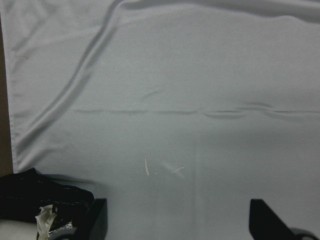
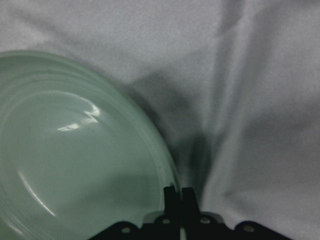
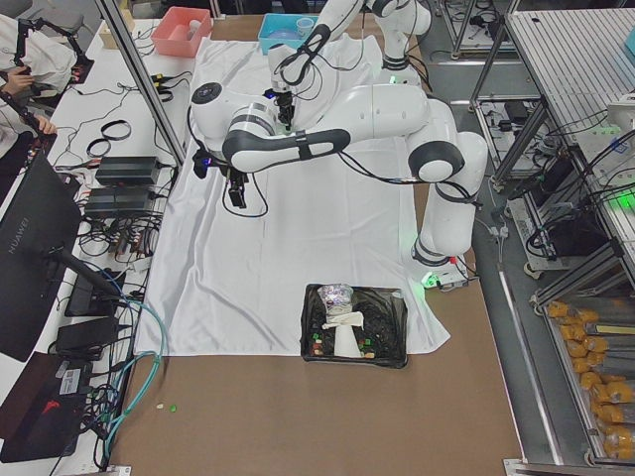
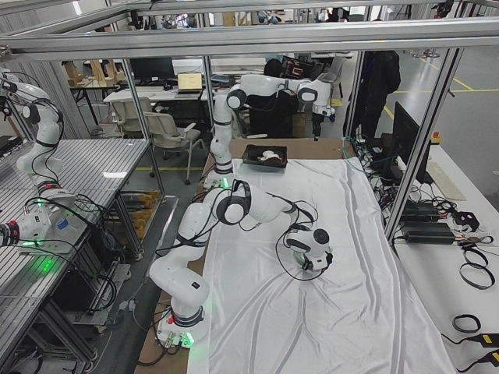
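In the right wrist view a pale green dish (image 2: pixel 85 155) lies on the white cloth, and my right gripper is at its near right rim, its fingertips close together; whether the rim is between them is unclear. In the camera right view that gripper (image 4: pixel 314 263) is low over the cloth. My left gripper is open above the cloth, with nothing between its fingers.
A black bin (image 3: pixel 392 327) with white and small coloured items sits at the cloth's edge. A blue bin (image 3: pixel 268 32) and a red bin (image 3: pixel 179 45) stand at the back. The white cloth (image 3: pixel 308 228) between the left arm and the black bin is clear.
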